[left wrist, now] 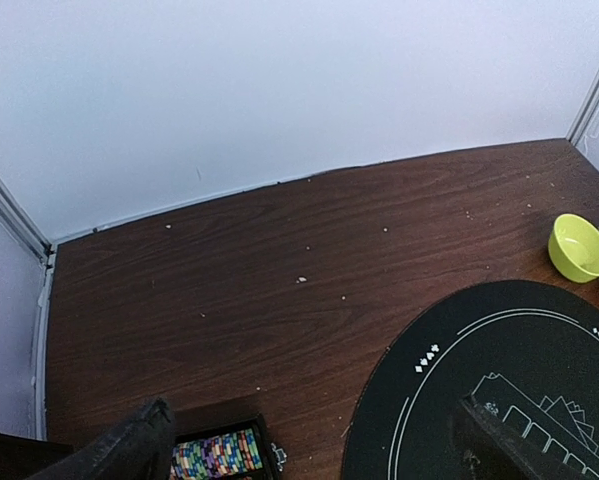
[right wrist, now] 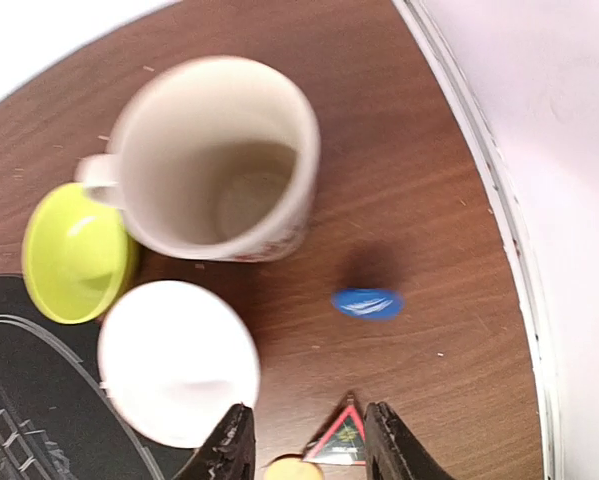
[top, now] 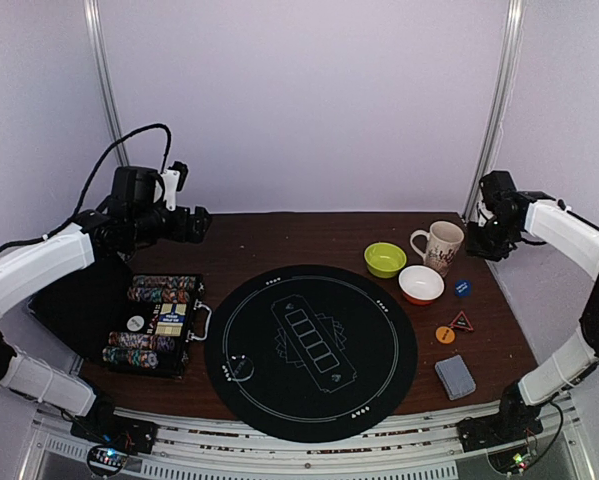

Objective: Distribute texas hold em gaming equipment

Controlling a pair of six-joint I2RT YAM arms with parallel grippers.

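Observation:
My left gripper (top: 193, 224) hangs open over the back left, above the open chip case (top: 155, 325). My right gripper (top: 479, 240) is raised beside the beige mug (top: 443, 246), its fingers close together; whether anything is between them is unclear. Below it lie a blue disc (top: 462, 288), a triangular red-edged marker (top: 461, 322) and an orange disc (top: 445, 334). A grey card deck (top: 455, 378) lies nearer the front. The round black poker mat (top: 309, 390) fills the middle.
A green bowl (top: 385, 258) and a white-and-red bowl (top: 422, 284) stand between mat and mug. Bare wood lies behind the mat. Walls bound the table at back and sides.

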